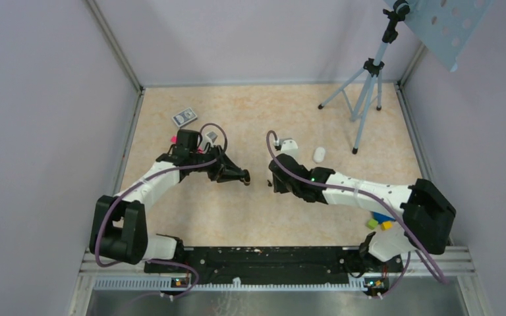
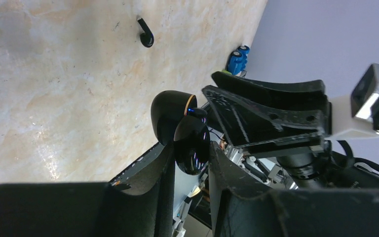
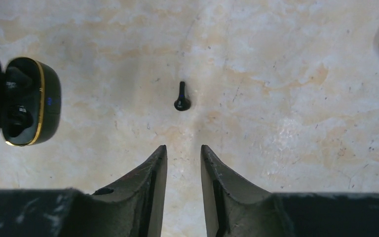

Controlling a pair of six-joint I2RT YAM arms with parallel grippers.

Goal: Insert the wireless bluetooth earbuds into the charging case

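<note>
My left gripper is shut on the black, gold-trimmed charging case (image 2: pixel 170 116), held off the table with its lid open. In the right wrist view the case (image 3: pixel 37 101) shows two dark earbud shapes in its wells. A loose black earbud lies on the table between the two arms, also visible in the left wrist view (image 2: pixel 146 37). My right gripper is above the table near that earbud, fingers part open with nothing between them.
A white oval object (image 1: pixel 319 154) lies to the right of the right gripper. The tripod (image 1: pixel 362 105) stands at back right, a small box (image 1: pixel 184 117) at back left, coloured blocks (image 1: pixel 387 225) at front right. Front centre table is clear.
</note>
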